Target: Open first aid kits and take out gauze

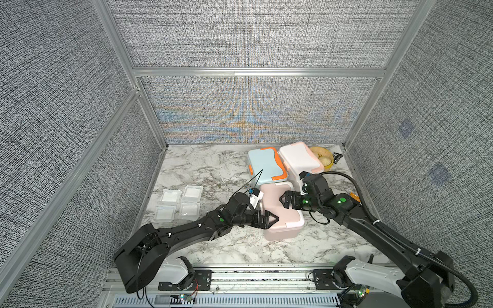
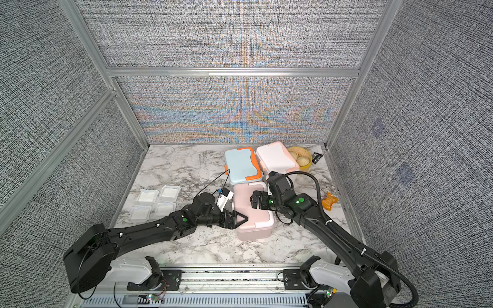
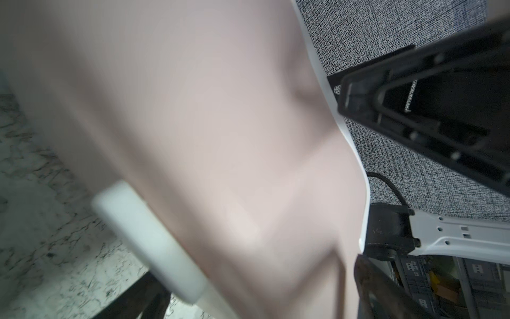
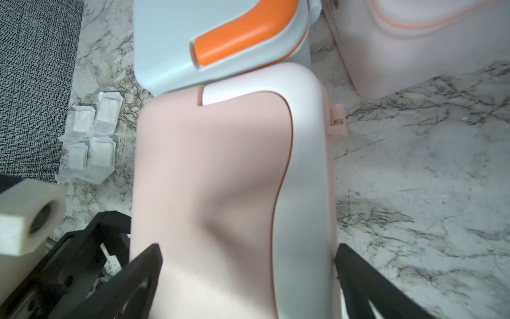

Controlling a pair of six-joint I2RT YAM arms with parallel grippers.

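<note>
A pink first aid kit (image 1: 277, 201) with white trim stands closed at the front middle of the table. My left gripper (image 1: 272, 219) is open at the kit's left front, its fingers over the lid. On the opposite side, towards the back right, my right gripper (image 1: 287, 199) is also open. In the right wrist view the pink kit (image 4: 212, 180) fills the space between the open fingers. Its blurred lid (image 3: 223, 133) lies close below the left wrist camera. Four-cornered white gauze packs (image 1: 165, 213) lie in a group at the left.
Behind the pink kit stand a light blue kit (image 1: 264, 161) with orange trim and a white-and-pink kit (image 1: 299, 156). A yellow basket (image 1: 328, 165) and a black packet (image 1: 337, 157) sit at the back right; an orange object (image 2: 330, 200) lies at the right. Front table is clear except for the pink kit.
</note>
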